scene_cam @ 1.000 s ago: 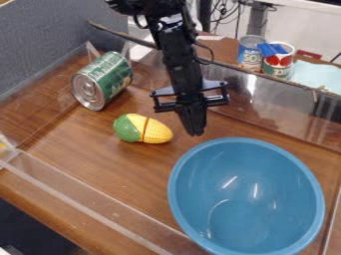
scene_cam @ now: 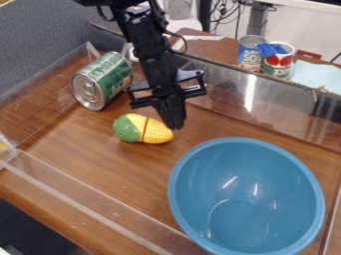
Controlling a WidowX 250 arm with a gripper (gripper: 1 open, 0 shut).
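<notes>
My black gripper hangs over the wooden surface, its fingers shut with nothing visible between them. Its tip is just above and to the right of a toy corn, yellow with a green end, lying on the wood. Up and to the left, a green metal can lies on its side. A large blue bowl fills the lower right.
Clear plastic walls edge the wooden tray. Behind the far wall stand a silver-blue can and a red-white can. Bare wood lies left of the bowl.
My gripper has moved left and slightly up, from right of the corn toward it. The corn, cans and bowl have stayed put.
</notes>
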